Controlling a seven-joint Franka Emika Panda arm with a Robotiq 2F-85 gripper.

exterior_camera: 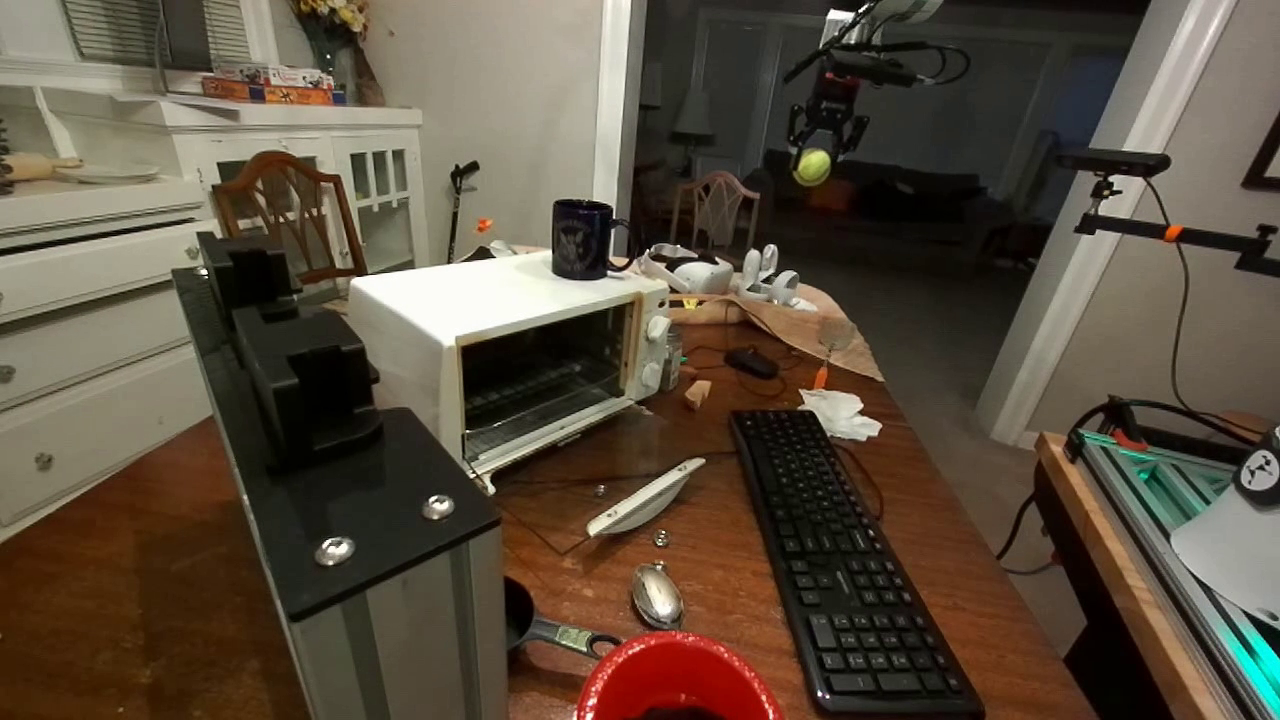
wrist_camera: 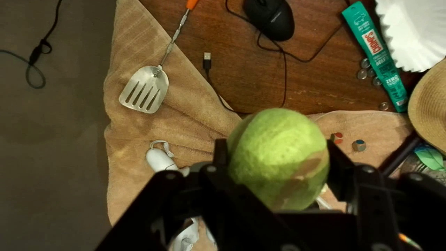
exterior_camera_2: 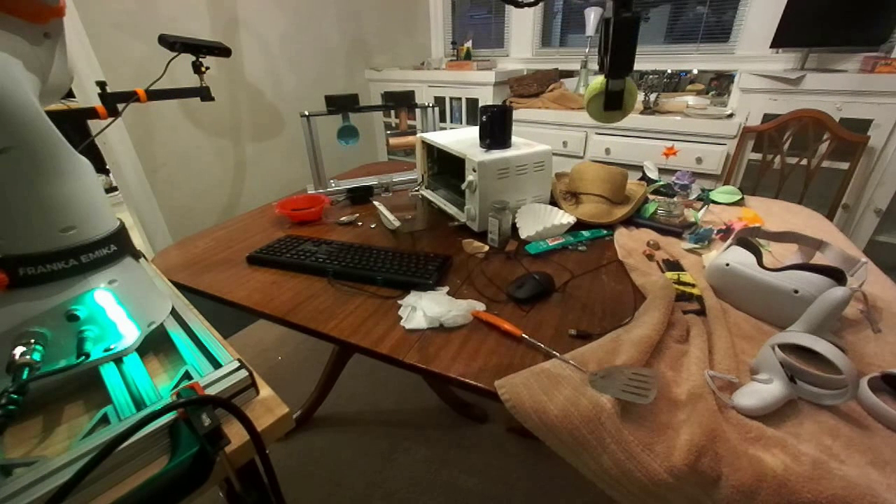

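A yellow-green tennis ball [wrist_camera: 279, 159] is clasped between the two black fingers of my gripper, which is shut on it. In the first exterior view the ball [exterior_camera: 813, 167] hangs from the gripper [exterior_camera: 828, 150] high above the far end of the table. The second exterior view has the ball [exterior_camera_2: 610, 98] in the air, partly covered by a dark finger [exterior_camera_2: 619, 63]. Beneath it, in the wrist view, lie the peach towel [wrist_camera: 138, 129] and a slotted spatula [wrist_camera: 144, 89]. The ball touches nothing but the fingers.
A white toaster oven [exterior_camera_2: 525, 172] with a dark mug [exterior_camera_2: 495, 127] on top stands on the table. Around it are a straw hat [exterior_camera_2: 600, 192], a keyboard [exterior_camera_2: 348, 260], a mouse [exterior_camera_2: 530, 286], a red bowl [exterior_camera_2: 302, 207] and a white headset [exterior_camera_2: 773, 281].
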